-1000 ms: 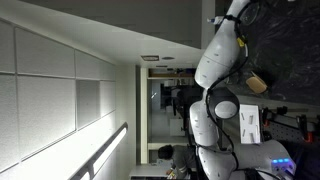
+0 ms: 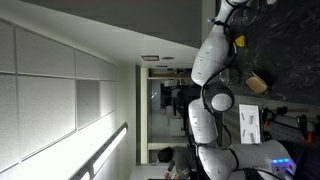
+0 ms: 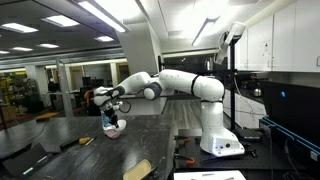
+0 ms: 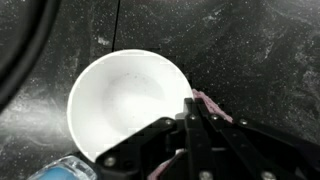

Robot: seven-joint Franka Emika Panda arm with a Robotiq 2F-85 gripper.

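A white round bowl [image 4: 128, 100] fills the left middle of the wrist view, its inside empty. My gripper comes in from the lower right, shut, with its tips at the bowl's right rim. Whether the thin rim lies between the fingers does not show clearly. A pinkish cloth [image 4: 211, 104] shows beside the fingers, partly hidden by them. In exterior view 2 the arm reaches far across the dark table to the gripper [image 3: 106, 113], close above the small white bowl [image 3: 113, 133].
A clear bottle with blue [image 4: 62, 171] stands close to the bowl, and a black cable-like loop [image 4: 25, 45] crosses the wrist view's corner. A tan block [image 2: 257, 82] and a yellow object [image 2: 240, 41] lie nearer the base. Much of the dark table [image 3: 75, 170] is bare.
In exterior view 1 the arm's outer part has shifted slightly, and more of the yellow object shows beside it. The tan block has stayed in place.
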